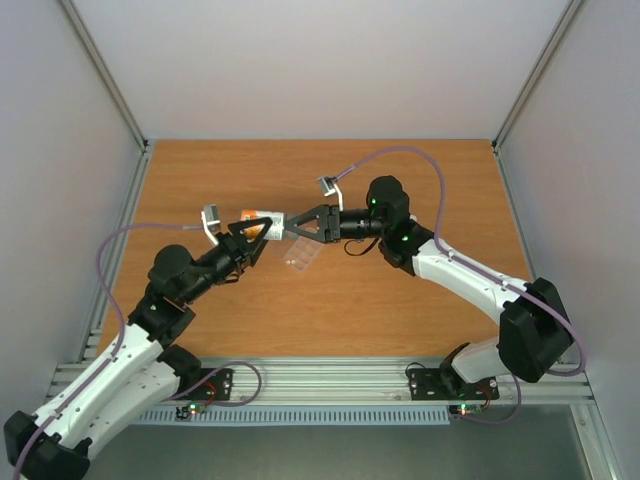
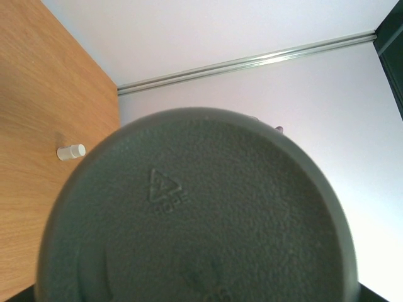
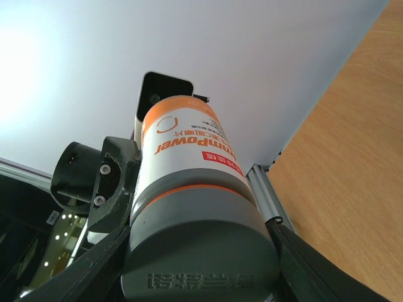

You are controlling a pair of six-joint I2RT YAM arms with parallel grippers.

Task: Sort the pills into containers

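Both my grippers have the same bottle [image 1: 265, 222], held in the air over the table. It is white and orange with a grey cap [image 3: 201, 251]. My left gripper [image 1: 262, 229] is shut on the bottle's body; in the left wrist view the dark grey bottle base [image 2: 195, 207] fills most of the picture and hides the fingers. From the other side, my right gripper [image 1: 291, 227] is shut at the cap end, its black fingers [image 3: 88, 274] on either side of the cap. Below lies a clear compartment tray [image 1: 302, 254], partly hidden by the right gripper.
A small white container [image 2: 71, 151] stands on the wooden table [image 2: 31, 207] in the left wrist view. The tabletop [image 1: 380, 310] toward the front is bare. White walls [image 1: 320, 70] enclose the table, and the two grippers are very close together.
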